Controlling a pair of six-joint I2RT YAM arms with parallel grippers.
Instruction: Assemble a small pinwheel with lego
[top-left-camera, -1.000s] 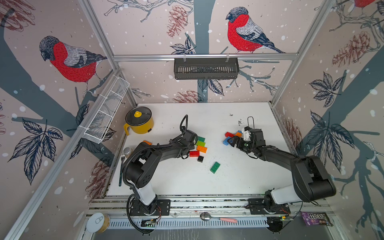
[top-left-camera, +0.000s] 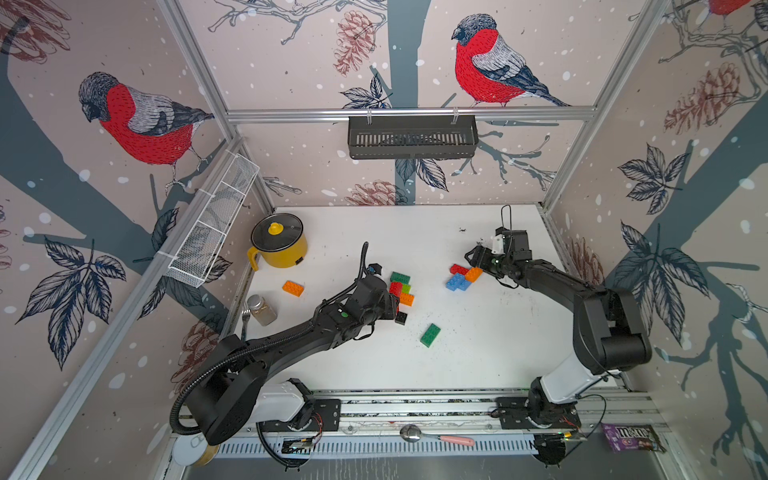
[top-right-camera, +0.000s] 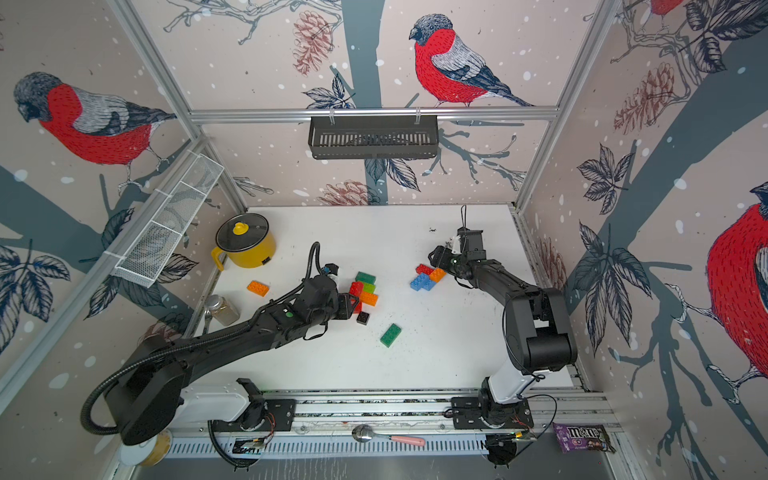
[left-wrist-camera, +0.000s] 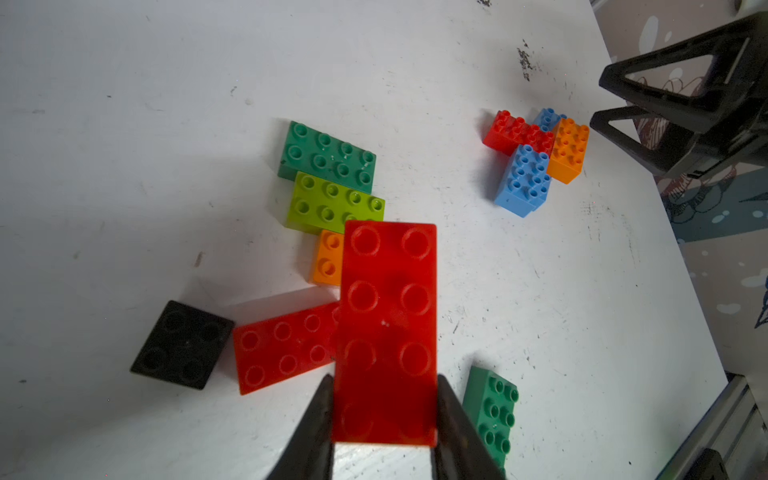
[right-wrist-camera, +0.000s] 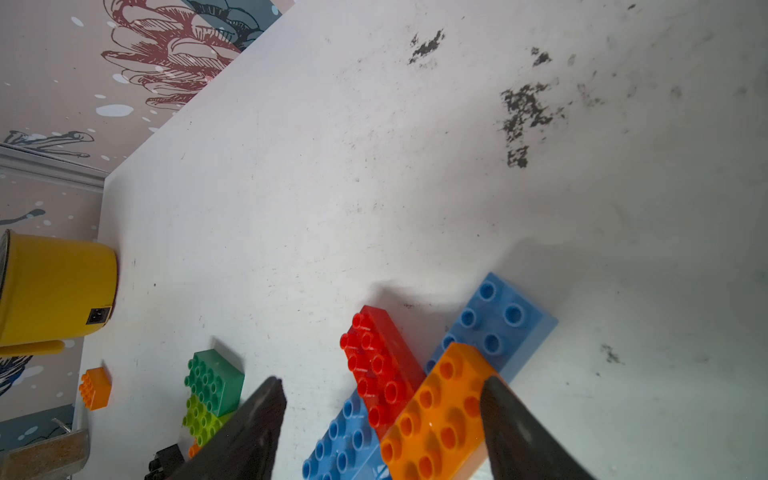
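Note:
In the left wrist view, my left gripper is shut on a long red brick (left-wrist-camera: 387, 320), gripped near its lower end, above the table. At the table's right lies a cluster: a red brick (right-wrist-camera: 380, 364), an orange brick (right-wrist-camera: 438, 416), a blue brick (right-wrist-camera: 512, 320) and, lower left, more blue (right-wrist-camera: 344, 444). My right gripper hovers over this cluster with its fingers apart, holding nothing. Its right finger (right-wrist-camera: 512, 432) overlaps the orange brick's edge in view; contact cannot be told. A second red brick (left-wrist-camera: 284, 348) rests on the table below the left gripper.
Near the left gripper lie dark green (left-wrist-camera: 328, 157), lime (left-wrist-camera: 334, 204), orange (left-wrist-camera: 326, 260) and black (left-wrist-camera: 182, 344) bricks. Another green brick (top-left-camera: 430, 334) lies nearer the front. An orange brick (top-left-camera: 293, 288), a yellow pot (top-left-camera: 280, 249) and a jar (top-left-camera: 261, 309) occupy the left.
My left gripper came forward, now over the loose bricks with a red one. The right gripper moved back from the cluster's front to its back right.

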